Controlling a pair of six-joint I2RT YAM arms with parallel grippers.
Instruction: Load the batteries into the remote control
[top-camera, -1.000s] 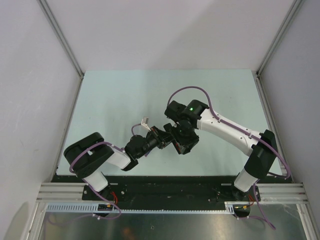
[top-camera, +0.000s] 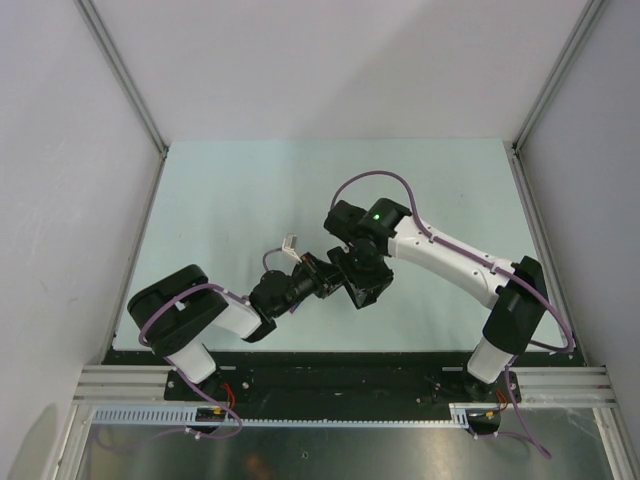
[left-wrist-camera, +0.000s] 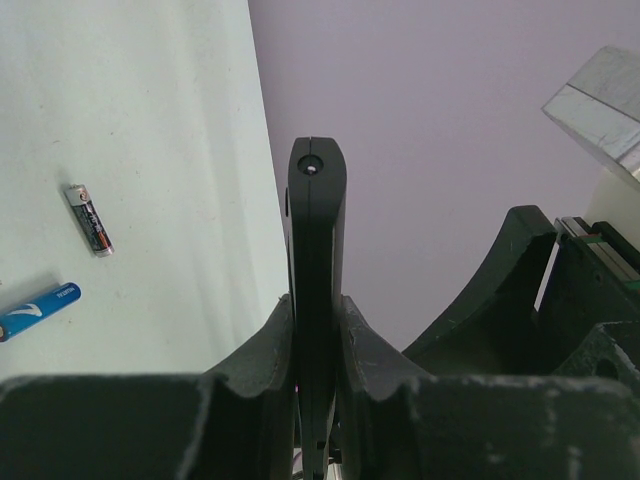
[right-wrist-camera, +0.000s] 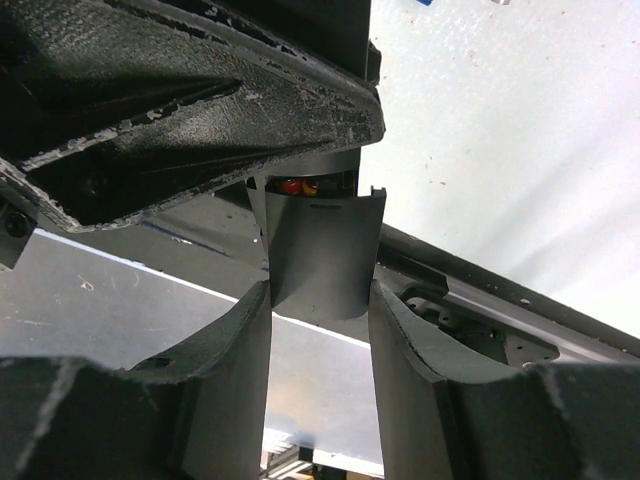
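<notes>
The black remote control stands in my left gripper (top-camera: 325, 275), which is shut on it; in the left wrist view the remote (left-wrist-camera: 315, 240) appears edge-on, upright. In the right wrist view its back cover (right-wrist-camera: 318, 255) is raised a little, with red and yellow bits showing at the compartment's top. My right gripper has its fingertips at the cover's lower end, part open; whether they grip it is unclear. A silver-black battery (left-wrist-camera: 90, 218) and a blue battery (left-wrist-camera: 38, 310) lie on the table.
Both arms meet over the front middle of the white table (top-camera: 230, 180). The table's back and sides are clear. The dark front edge lies just below the arms.
The right gripper has shifted very slightly at the remote. The left arm has not visibly moved.
</notes>
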